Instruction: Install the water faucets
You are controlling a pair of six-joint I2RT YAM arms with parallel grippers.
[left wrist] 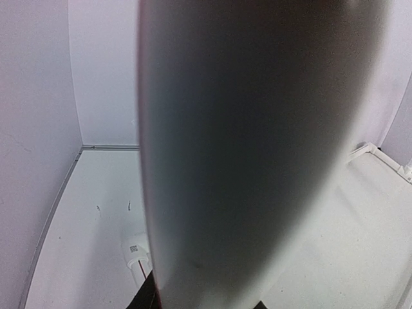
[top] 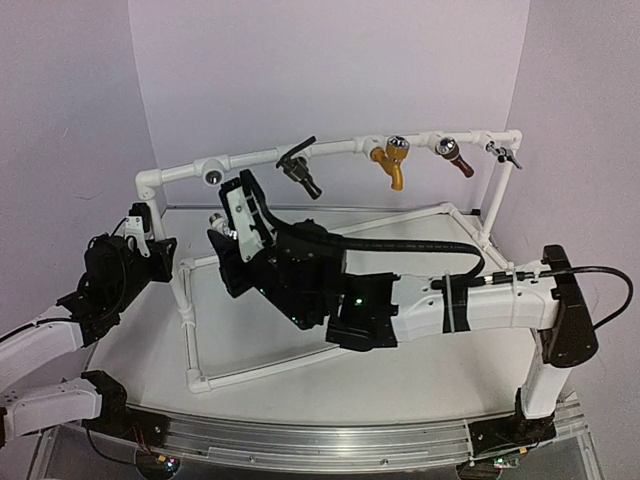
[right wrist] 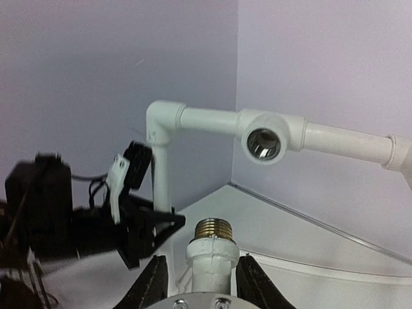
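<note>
In the top view my right gripper (top: 226, 230) hangs in the air, below and in front of the rail's leftmost socket (top: 213, 172). It is shut on a faucet (right wrist: 212, 257), whose white neck and brass thread stand up between the black fingers in the right wrist view; the faucet's lower part is hidden. The empty socket (right wrist: 264, 144) lies above and right of the thread, apart from it. My left gripper (top: 152, 255) is at the frame's left post, seemingly shut on it; the post (left wrist: 238, 154) fills the left wrist view, blurred, between the fingertips.
Along the white rail (top: 245, 160) sit a dark lever faucet (top: 300, 172), a yellow faucet (top: 392, 160), a brown-and-silver faucet (top: 454, 157) and a small silver faucet (top: 504, 154). The white base pipe (top: 270, 366) runs round a bare panel.
</note>
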